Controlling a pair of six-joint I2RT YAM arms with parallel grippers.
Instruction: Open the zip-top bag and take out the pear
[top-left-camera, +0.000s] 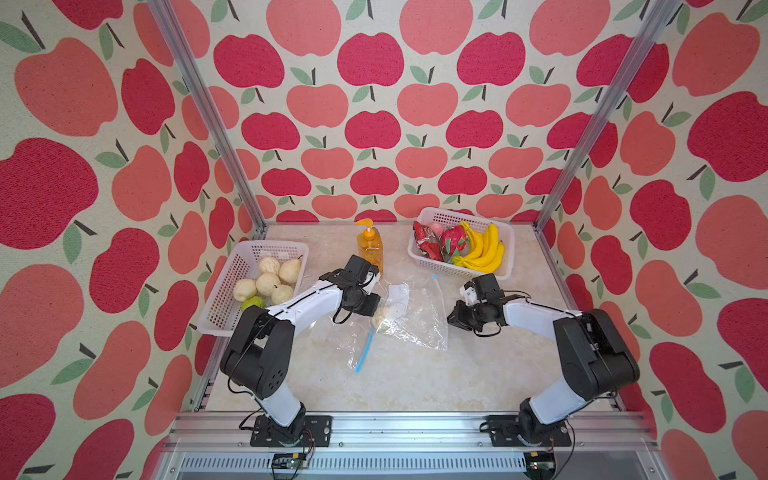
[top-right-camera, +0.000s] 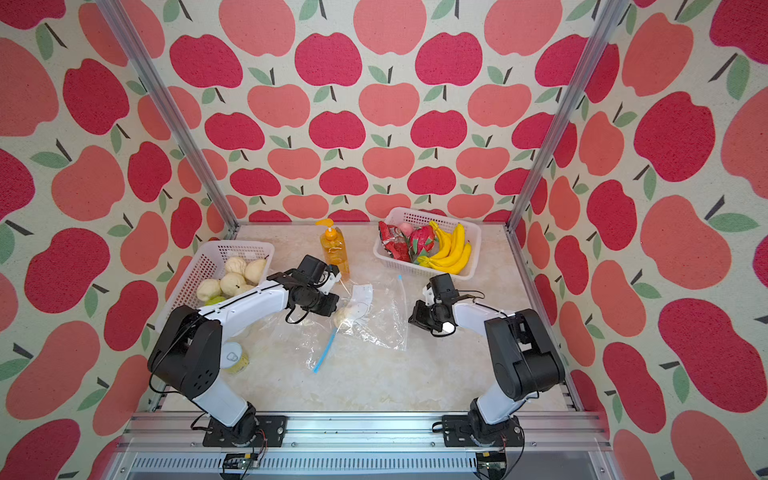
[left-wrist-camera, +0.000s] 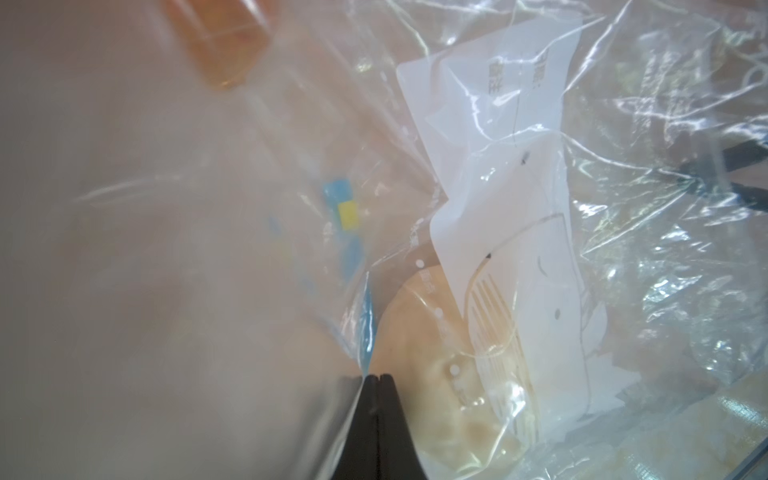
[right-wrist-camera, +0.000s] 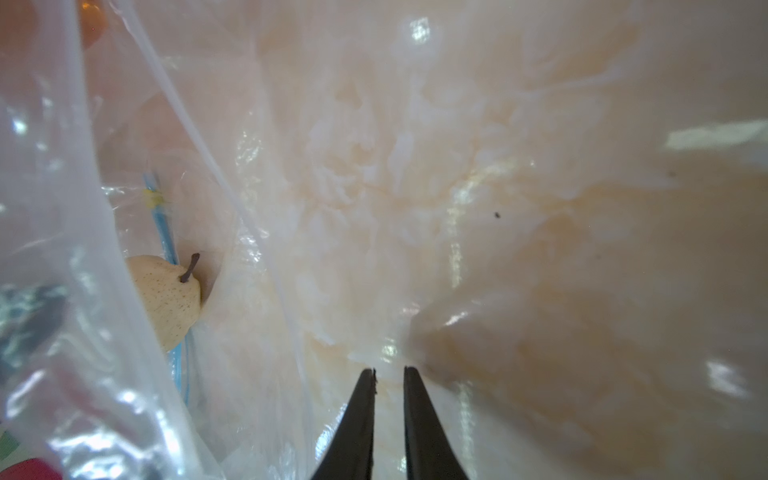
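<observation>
A clear zip bag (top-left-camera: 417, 326) lies mid-table, a blue zip strip (top-left-camera: 365, 352) crossing it left of centre. Through its film show a pale pear and a white paper slip; the pear's brown stem shows in the right wrist view. My left gripper is shut over the bag beside the pear, and film creases run down to its tips; whether film is pinched cannot be told. My right gripper stands near the bag's right edge, fingers close together with a narrow gap; whether clear film sits in it is unclear.
An orange pump bottle (top-left-camera: 369, 241) stands behind the bag. Left is a basket of pears (top-left-camera: 209, 316); back right is a basket of bananas and red fruit (top-left-camera: 509, 254). A can (top-right-camera: 232, 357) sits beneath the left arm. The front middle is bare.
</observation>
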